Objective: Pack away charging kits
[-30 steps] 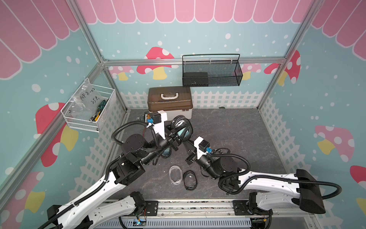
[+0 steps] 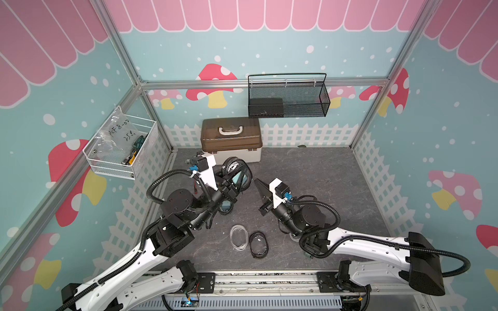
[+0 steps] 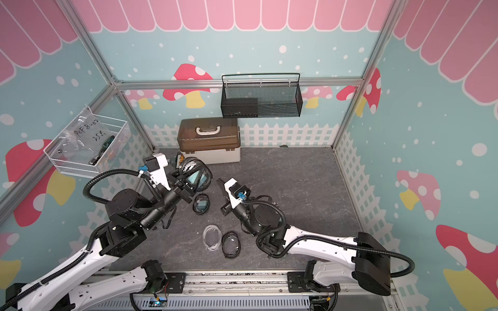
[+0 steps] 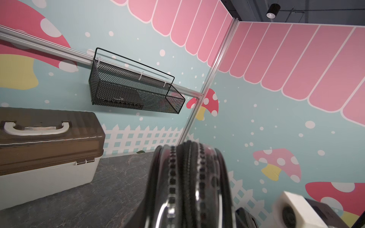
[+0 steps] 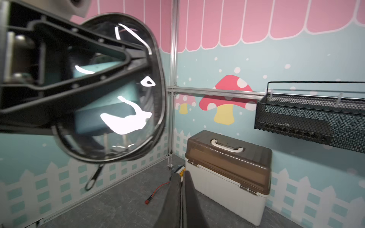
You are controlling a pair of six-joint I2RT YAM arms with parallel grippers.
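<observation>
My left gripper [image 2: 238, 174] is shut on a clear, black-rimmed charger case [image 5: 142, 131], raised above the floor. A teal charger [image 5: 110, 96] shows through its clear side. In the left wrist view the zipped edge of the case [image 4: 186, 186] fills the lower middle, hiding that gripper's fingers. The zipper pull [image 5: 93, 178] dangles free below the rim. My right gripper is shut with nothing between its fingers, to the right of the pull and apart from it. Another charger case [image 3: 201, 203] lies on the floor, partly behind the left gripper in the top left view.
A grey cable coil [image 2: 232, 238] and a black loop [image 2: 266, 244] lie on the front floor. The brown-lidded box [image 2: 228, 137] stands shut at the back. A black mesh basket [image 2: 306, 108] and a white wire basket [image 2: 111, 172] hang on the walls. The right floor is clear.
The left arm has carried the case back to the left. The right gripper, earlier just below the case's rim, now stands to its right and farther back, still shut.
</observation>
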